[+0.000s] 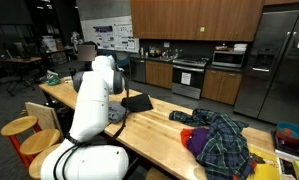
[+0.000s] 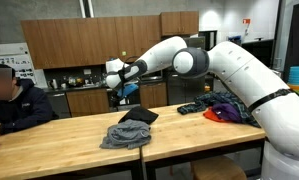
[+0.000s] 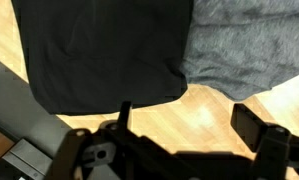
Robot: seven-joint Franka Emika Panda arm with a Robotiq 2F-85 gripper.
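A black cloth [image 3: 104, 50] fills the upper left of the wrist view. Beside it at the upper right lies a grey cloth [image 3: 244, 45], their edges meeting or overlapping. My gripper is open, its fingers wide apart at the bottom of that view, with bare wood and the cloths' near edges seen beyond them. In exterior view 2 the gripper [image 2: 117, 100] hangs above the table, with the crumpled grey cloth [image 2: 127, 136] lower in the view and the black cloth [image 2: 140, 115] to the right. Exterior view 1 shows the black cloth [image 1: 137, 102] flat; the arm partly covers the grey cloth.
A dark plaid cloth [image 1: 221, 145] with a red cloth [image 1: 197, 138] lies heaped at the table's near right. A person [image 2: 21, 105] sits at the left in exterior view 2. Stools [image 1: 19, 126] stand beside the table. Bare tabletop [image 1: 167, 118] lies between the cloth groups.
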